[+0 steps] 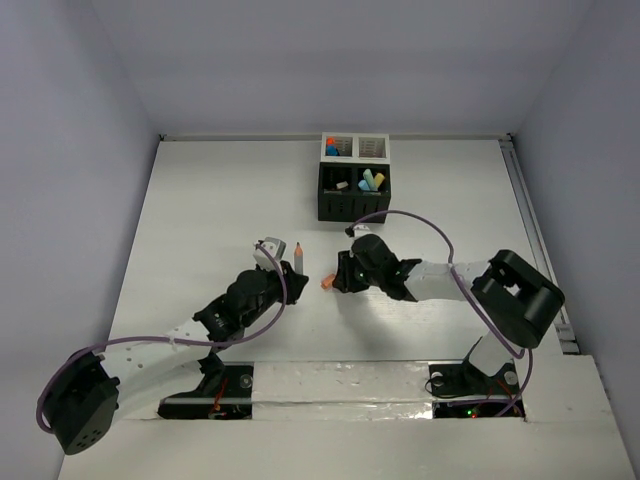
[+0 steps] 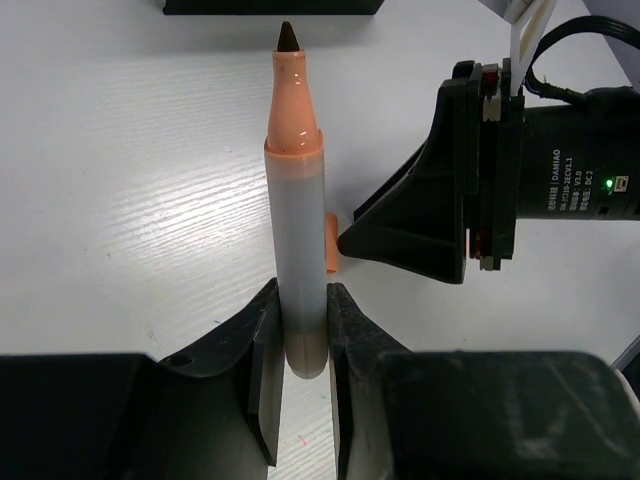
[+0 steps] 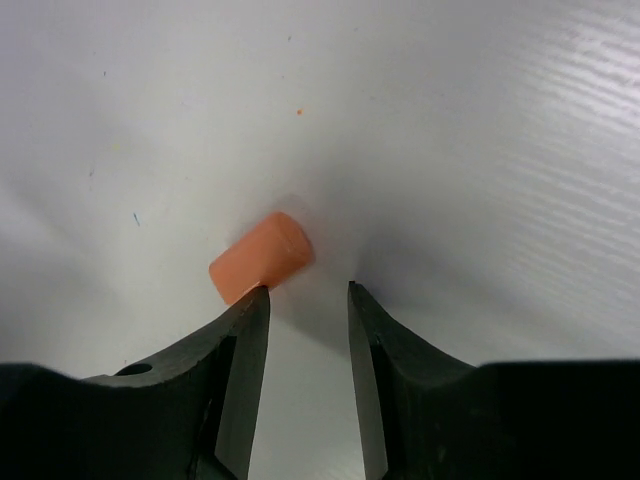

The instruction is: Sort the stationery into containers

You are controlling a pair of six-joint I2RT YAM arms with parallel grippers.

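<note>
An orange-topped marker with a dark tip and a pale grey barrel (image 2: 298,220) stands upright in my left gripper, which is shut on the barrel's lower part. Its tip is bare. Close by, a short orange cap (image 3: 262,256) lies on the white table, beside the left finger of my right gripper. That gripper is partly open, and the gap between its fingertips is empty. From above, the cap (image 1: 328,281) shows just left of the right gripper's fingers. At the back stands a container with a white part (image 1: 356,135) and a black part (image 1: 350,206).
Blue and orange items (image 1: 331,148) sit in the left white compartment. A pale eraser-like piece (image 1: 342,186) and several blue and yellow items (image 1: 372,181) lie in the black compartments. Both arms are close together at mid-table; the table's left and right sides are clear.
</note>
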